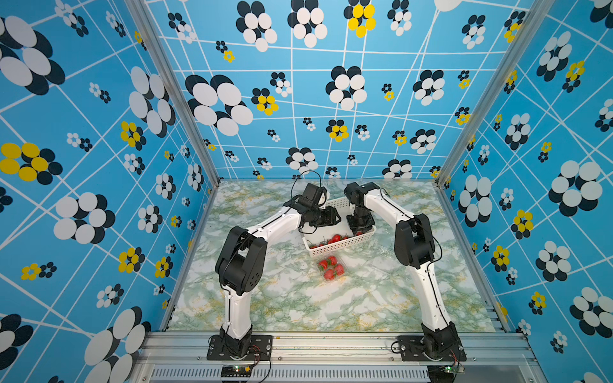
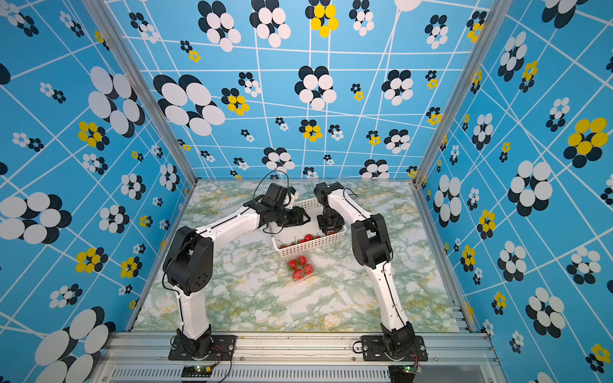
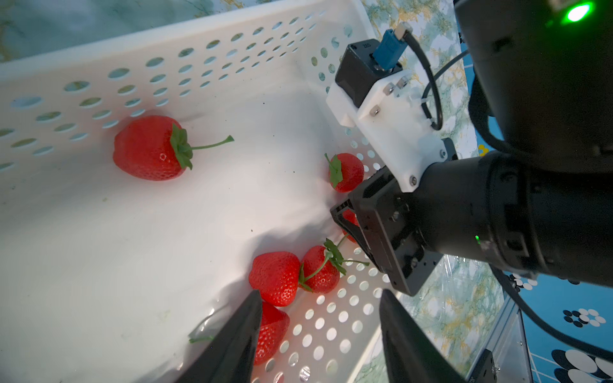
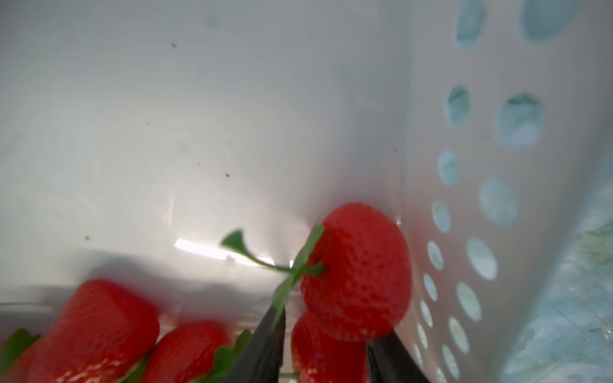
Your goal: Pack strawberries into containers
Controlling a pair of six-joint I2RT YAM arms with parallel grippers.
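A white perforated basket point(image 1: 340, 242) holds several red strawberries along its near wall. Another strawberry point(image 3: 148, 148) lies alone by the opposite wall. My left gripper hangs over the basket, its fingers apart and no berry held. My right gripper is low in the basket's right corner, its fingers spread. One strawberry point(image 4: 325, 357) shows between them and a larger strawberry point(image 4: 357, 271) sits just in front of the tips. Whether the fingers touch either berry I cannot tell.
A clear container point(image 1: 331, 268) with several strawberries stands on the table just in front of the basket. The perforated basket wall point(image 4: 485, 210) rises close beside my right gripper. The marbled table point(image 1: 376, 300) is clear on the left side, and an empty clear container stands to the right of the basket.
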